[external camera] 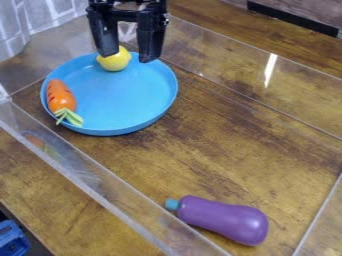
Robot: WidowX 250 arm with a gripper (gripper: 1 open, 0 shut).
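My black gripper (127, 48) is at the top, open, with its two fingers either side of and above a yellow lemon-like toy (114, 60). That toy rests at the back of a blue plate (127, 112). An orange carrot toy (60, 98) with pale green leaves lies on the plate's left side. A purple eggplant toy (225, 220) lies on the wooden surface at the lower right.
Clear plastic walls (67, 170) border the wooden surface (227, 140). A blue object (8, 240) shows at the bottom left corner. The middle and right of the wood are otherwise clear.
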